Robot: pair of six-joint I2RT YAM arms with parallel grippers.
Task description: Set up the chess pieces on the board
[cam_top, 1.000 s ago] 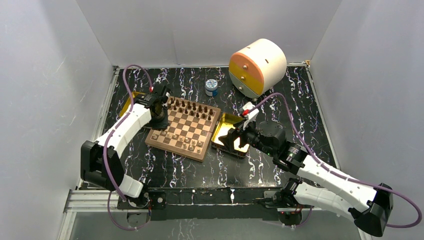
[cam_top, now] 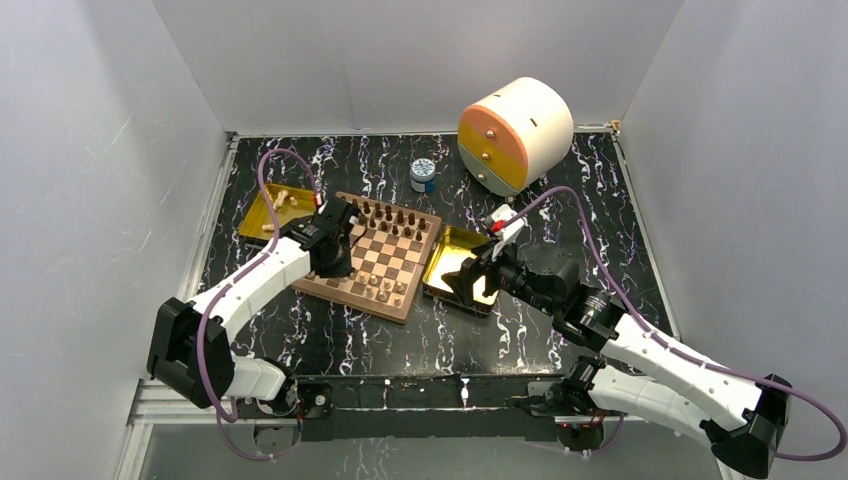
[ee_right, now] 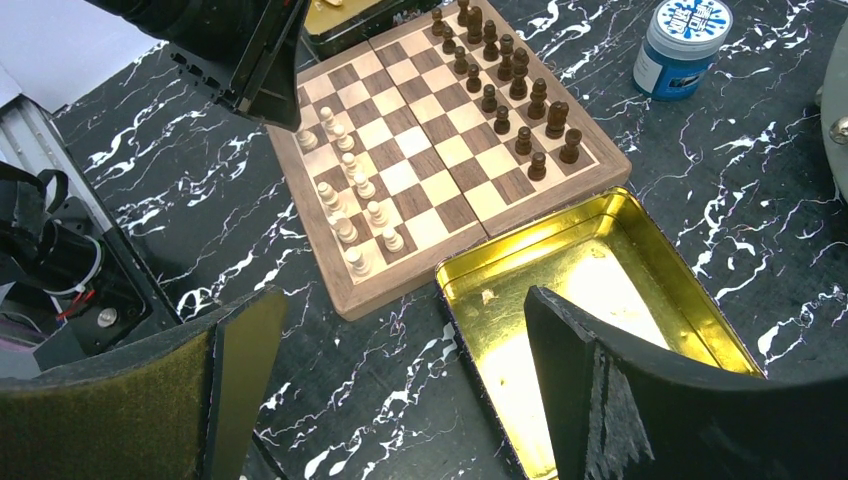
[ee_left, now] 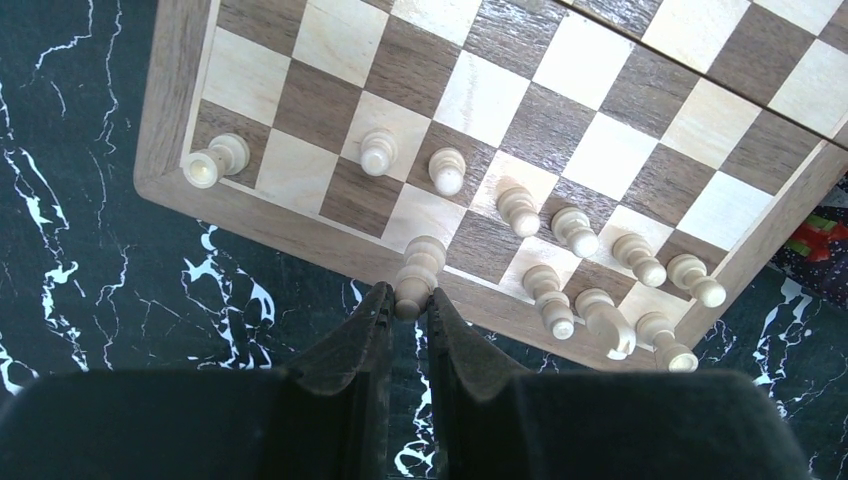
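Note:
The wooden chessboard (cam_top: 390, 275) has dark pieces set along its far side (ee_right: 520, 80) and pale pieces along the near side. In the left wrist view my left gripper is at the board's edge, its fingertips close around a pale piece (ee_left: 424, 262); whether they grip it I cannot tell. Other pale pieces, including a knight (ee_left: 608, 323) and a rook (ee_left: 215, 160), stand on the board. My right gripper is open above the gold tray (ee_right: 610, 225), nothing between its fingers.
A second gold tray (cam_top: 262, 205) with pale pieces is left of the board, partly behind my left arm. A blue jar (cam_top: 422, 175) and a round drawer cabinet (cam_top: 515, 135) stand at the back. Bare marble lies in front of the board.
My left gripper has moved from by the left tray rightward and toward the front, over the pale pieces on the board. The right arm has shifted only very slightly.

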